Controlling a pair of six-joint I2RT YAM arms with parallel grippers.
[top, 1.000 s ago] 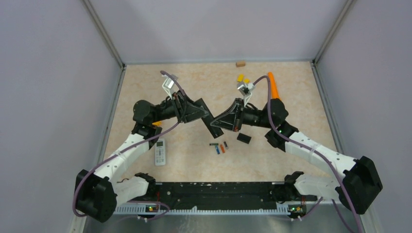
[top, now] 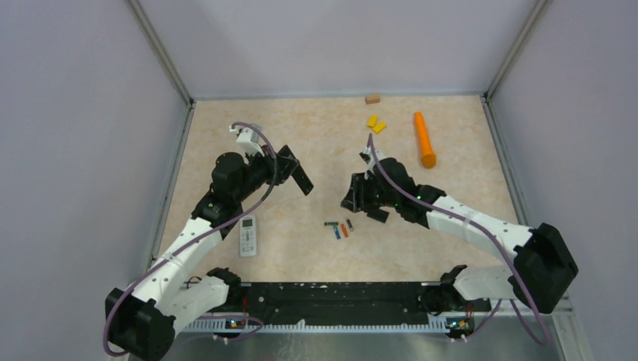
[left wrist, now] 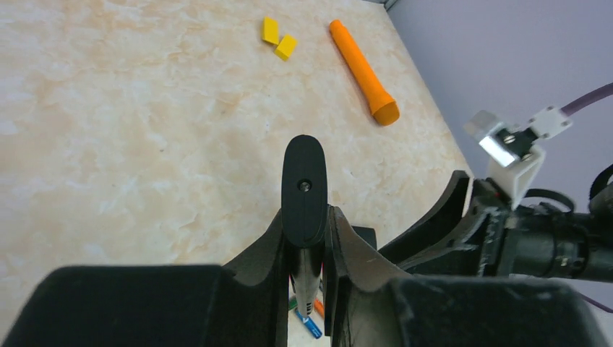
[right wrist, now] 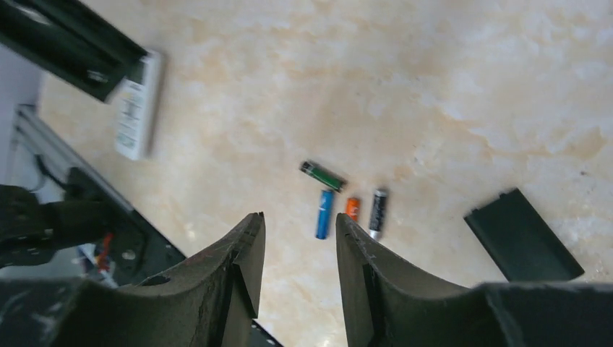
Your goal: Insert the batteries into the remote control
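Note:
A long black remote control (top: 296,171) is held above the table by my left gripper, which is shut on it. The left wrist view shows the remote end-on. My right gripper hangs over the table with its fingers apart and nothing between them. Below it lie the loose batteries: a green one (right wrist: 322,176), a blue one (right wrist: 324,215), an orange one (right wrist: 352,209) and a dark one (right wrist: 378,211). To their right a flat black piece (right wrist: 520,235), perhaps the battery cover, rests on the table.
A white remote (top: 248,236) lies by the left arm. At the back are two yellow blocks (top: 379,126), an orange tapered tube (top: 424,139) and a small brown block (top: 372,98). The back left of the table is clear.
The two grippers have drawn apart. My left gripper has moved left with the remote, and the right, which was at the remote's end, has moved away and now partly covers the flat black piece.

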